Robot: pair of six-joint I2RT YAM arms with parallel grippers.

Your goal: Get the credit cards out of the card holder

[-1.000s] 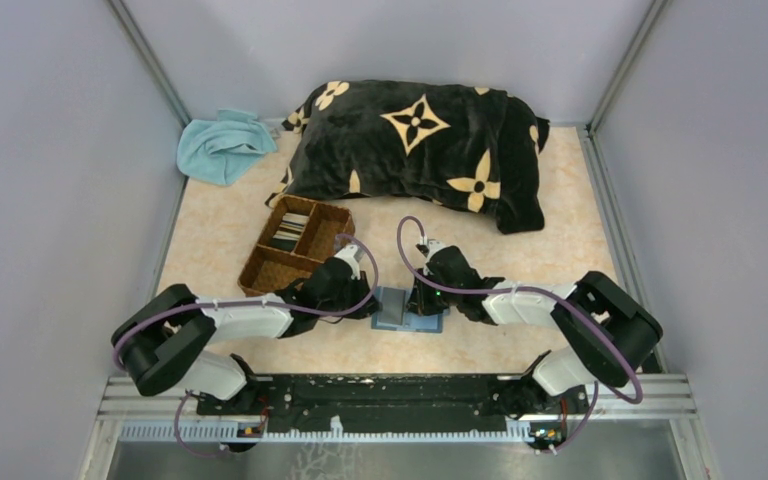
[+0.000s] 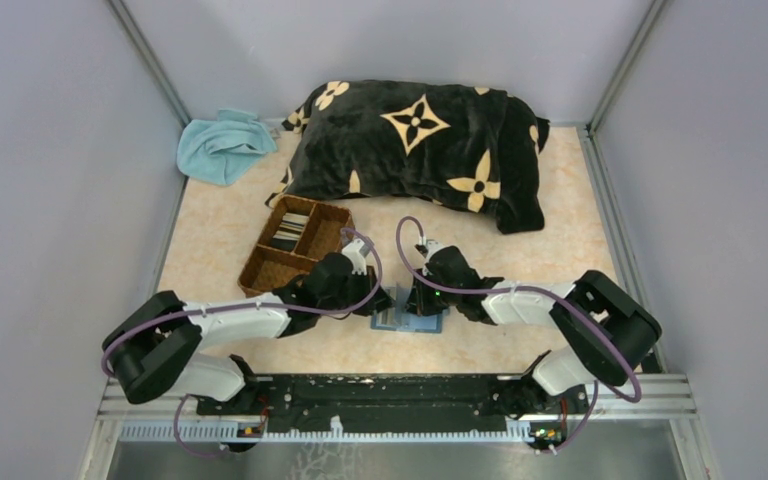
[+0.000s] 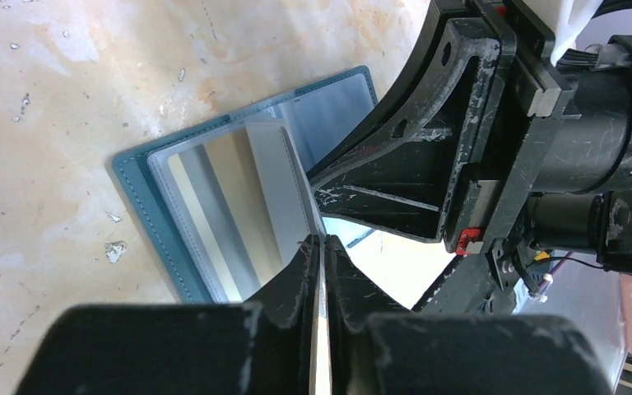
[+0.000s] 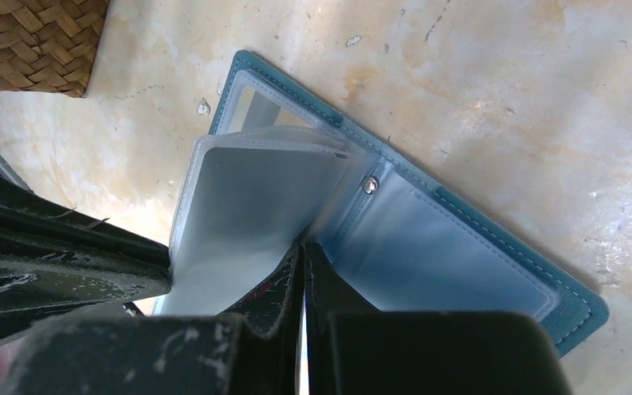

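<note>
The blue card holder (image 2: 420,324) lies spread open on the table between both arms. In the left wrist view, one clear sleeve page (image 3: 278,177) stands lifted from it, with cream and grey bands, likely cards (image 3: 243,197), in the pocket beneath. My left gripper has its fingertips nearly together at this page's edge; how firmly they grip it is unclear. My right gripper is shut, its tips against the raised page near the holder's fold. Nothing shows clearly between its fingers. The other half's sleeve (image 4: 444,255) looks empty in the right wrist view.
A woven basket (image 2: 310,262) with compartments stands behind my left arm, a stack of cards (image 2: 290,230) in one of them. A dark patterned pillow (image 2: 410,145) and a light-blue cloth (image 2: 222,148) lie at the back. The table right of the pillow is bare.
The sleeve page, flat a second ago, has risen from the holder. My left gripper has moved a little to the right over the holder. The right arm looks still.
</note>
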